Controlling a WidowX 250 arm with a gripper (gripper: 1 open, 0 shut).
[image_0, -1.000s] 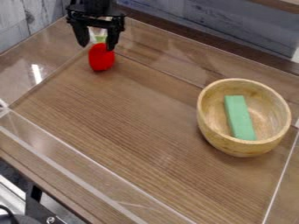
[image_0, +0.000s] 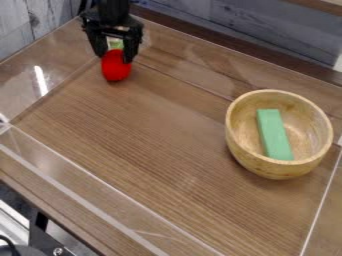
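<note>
The black gripper (image_0: 112, 36) is at the top left of the camera view, open, just above and over a red rounded object (image_0: 115, 70). A small pale green object (image_0: 115, 45) sits behind the red one, partly hidden by the gripper. Whether the fingers touch either thing is too small to tell.
A round yellow bowl (image_0: 241, 140) on the right holds a green block (image_0: 274, 133). The wooden table (image_0: 160, 190) is clear through the middle and front. A pale edge runs along the left.
The gripper has shifted slightly and changed its angle over the red and pale green objects. The bowl has not moved.
</note>
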